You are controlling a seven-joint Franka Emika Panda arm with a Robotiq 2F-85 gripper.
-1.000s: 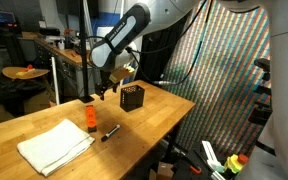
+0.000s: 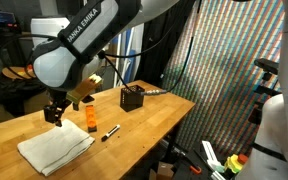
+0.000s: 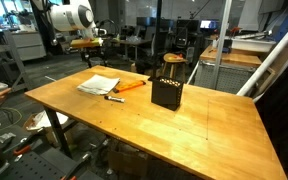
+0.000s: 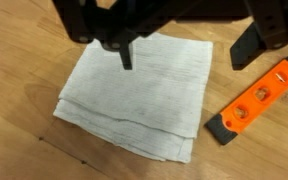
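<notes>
A folded white cloth (image 2: 56, 147) lies flat on the wooden table, and my gripper (image 2: 66, 108) hangs above its far edge. In the wrist view the cloth (image 4: 134, 95) spreads below the fingers, its layered near edge plainly showing. My gripper is open, its dark fingers (image 4: 247, 48) wide apart with only cloth and table visible beneath the gap. An orange level (image 4: 256, 102) rests on the table to the right of the cloth. In exterior view 2 the gripper (image 3: 94, 42) is high over the table's far left part.
A black mesh box (image 2: 131, 98) stands farther back on the right. A small dark tool (image 2: 110, 132) lies on the table between the cloth and the right side. Much of the table (image 3: 194, 140) is bare.
My arm has swung left from near the black box, past the orange level, to above the cloth. The cloth, level, small tool and box have stayed put.
</notes>
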